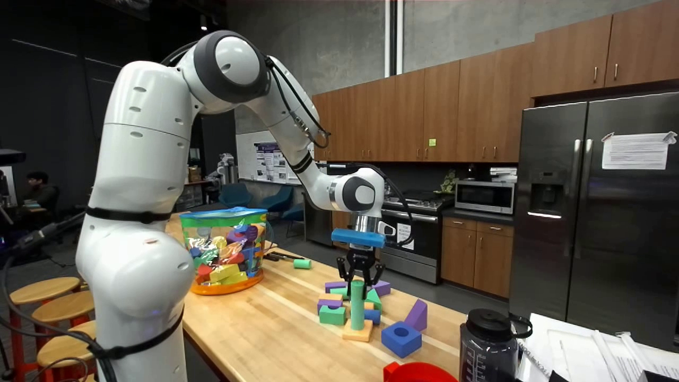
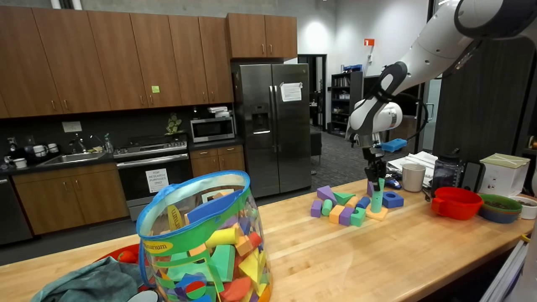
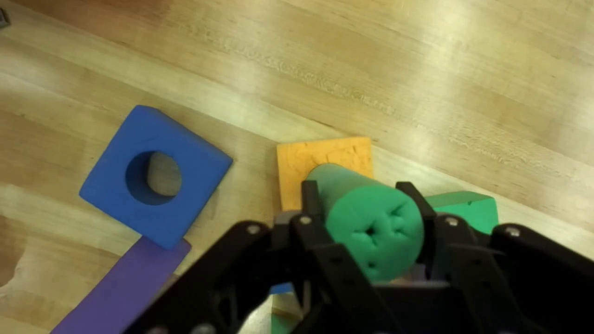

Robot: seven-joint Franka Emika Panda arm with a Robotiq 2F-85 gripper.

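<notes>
A tall green cylinder [image 1: 357, 306] stands upright on a flat orange block [image 2: 376, 213] on the table. My gripper [image 1: 357, 290] points down over it, with the cylinder's upper part between its fingers. In the wrist view, the cylinder's round green end [image 3: 376, 236] fills most of the space between the two black fingers. Those fingers lie close to its sides, and whether both press on it cannot be made out. The orange block [image 3: 326, 153] shows below the cylinder, resting on the wood.
A blue block with a hole [image 3: 156, 172] and a purple wedge [image 1: 417, 315] lie beside the cylinder. Several small blocks crowd its other side, including a green arch block [image 1: 332, 314]. A clear bag of blocks [image 2: 216, 251], a black bottle [image 1: 488, 347] and a red bowl [image 2: 457, 203] stand farther off.
</notes>
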